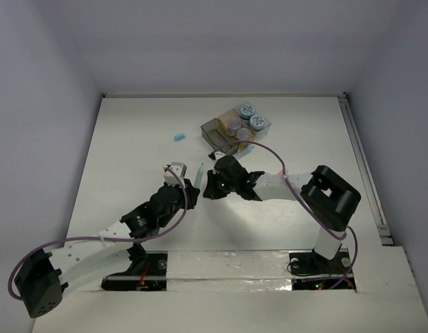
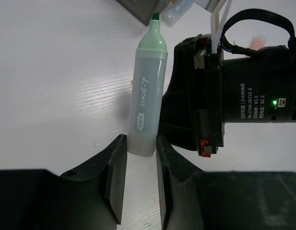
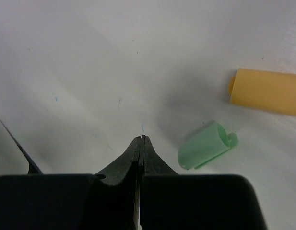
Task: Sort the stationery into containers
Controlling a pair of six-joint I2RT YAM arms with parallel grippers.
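An uncapped green highlighter (image 2: 147,96) stands upright, its lower end pinched in my left gripper, with the bare green tip pointing up. Close beside it is my right gripper, shut with nothing between its fingers. On the table by the right gripper lie a green cap (image 3: 203,148) and an orange cap (image 3: 266,92), both hidden in the top view behind the right gripper. At the back sits the compartment box (image 1: 215,134), with an empty grey section at its left and round blue-topped items (image 1: 257,122) on its right.
A small blue piece (image 1: 180,137) lies left of the box. Another blue piece (image 1: 245,150) rests at the box's front edge, partly behind the right arm's cable. Much of the left and far right table is bare.
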